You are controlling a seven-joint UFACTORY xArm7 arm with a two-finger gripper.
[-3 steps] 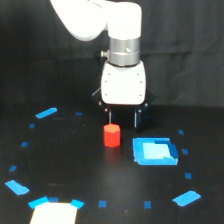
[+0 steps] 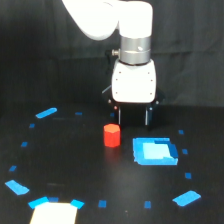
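A white robot arm (image 2: 134, 40) reaches down from the top centre, ending in a gripper (image 2: 134, 114) with two dark fingers held apart and nothing visible between them. A red block (image 2: 112, 135) stands on the dark table, below and left of the gripper. A blue tray (image 2: 170, 160) with a pale inside sits to the right of the block, below and right of the gripper.
The dark table (image 2: 90, 180) carries scattered blue tape strips and small marks. A cream square (image 2: 54, 213) lies at the bottom left edge. The area left of the red block is clear.
The arm and gripper have shifted to the right, away from above the red block. The block and tray look unmoved.
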